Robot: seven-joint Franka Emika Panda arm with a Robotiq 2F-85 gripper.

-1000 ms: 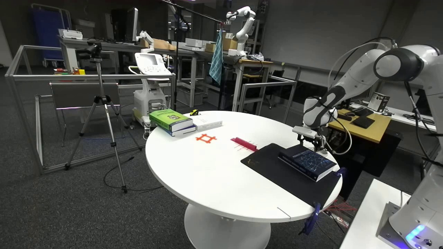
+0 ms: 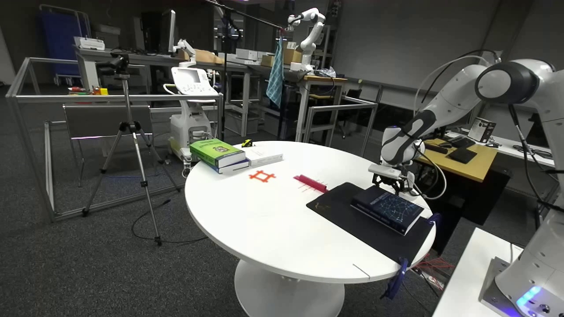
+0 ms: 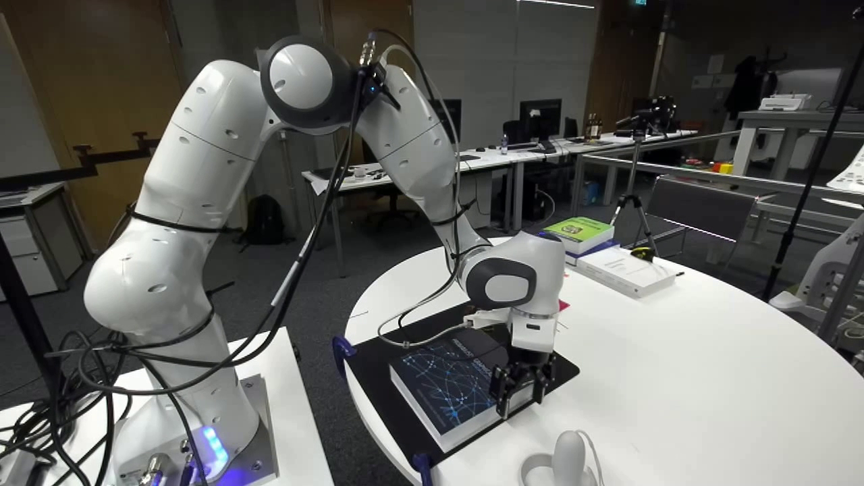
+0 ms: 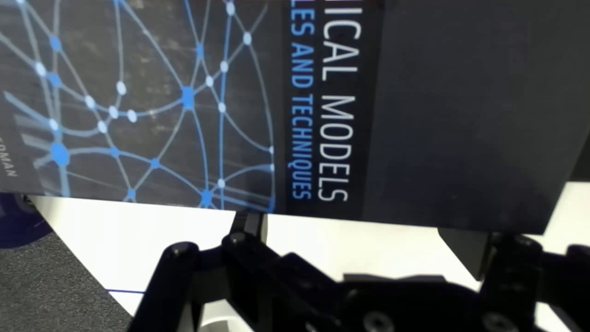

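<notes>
A dark blue book (image 2: 390,207) with a network pattern on its cover lies flat on the black mat (image 2: 351,224). My gripper (image 3: 524,390) is low at one long side of this book, its fingers pointing down. In the wrist view, the book (image 4: 166,99) fills the upper part, and the gripper stands open along its edge. The two fingers are wide apart, with white table showing between them. Their tips reach the book's edge; the cover hides the very ends, so contact is hard to judge.
A green book (image 2: 217,152) on a blue one and a white book (image 2: 261,155) lie at the table's far side. A red bar (image 2: 313,183) and an orange frame shape (image 2: 262,176) lie between. Blue clamps (image 2: 400,277) hold the mat at the table edge. The table's front left is clear.
In exterior view 1, the dark book has shifted slightly left and toward the front across the mat. My gripper has moved the same way, closer against the book's side.
</notes>
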